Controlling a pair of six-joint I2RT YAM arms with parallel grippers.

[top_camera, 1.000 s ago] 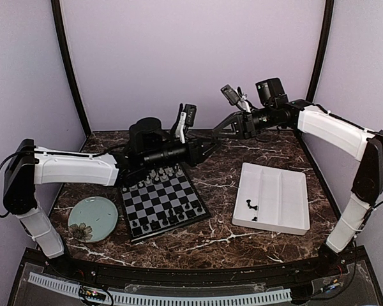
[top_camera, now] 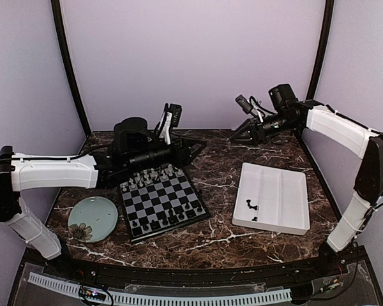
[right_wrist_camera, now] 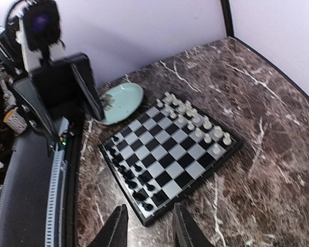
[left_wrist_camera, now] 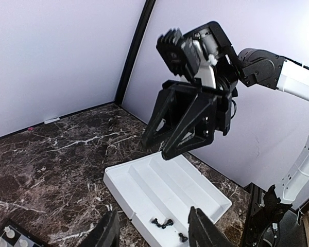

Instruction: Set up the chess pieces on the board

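Note:
The chessboard [top_camera: 159, 194] lies left of centre on the dark marble table. White pieces [right_wrist_camera: 198, 123] line its far side, partly covered by my left arm in the top view. Along the near side stand several black pieces [right_wrist_camera: 136, 188]. A few more black pieces [top_camera: 252, 204] lie in the left compartment of the white tray [top_camera: 290, 197]. My left gripper [top_camera: 200, 148] hovers beyond the board's far right corner, open and empty. Facing it across a gap is my right gripper [top_camera: 233, 136], open too, with only bare view between its fingers.
A pale green plate [top_camera: 102, 213] with a flower pattern sits left of the board. Bare marble [top_camera: 220, 191] separates board and tray. The tray's middle and right compartments look empty. Both arms hang close together above the table's far half.
About a second ago the grippers met, their fingers overlapping. Since a second ago the left gripper has moved leftward and the right rightward, leaving a clear gap. The tray and plate have not moved.

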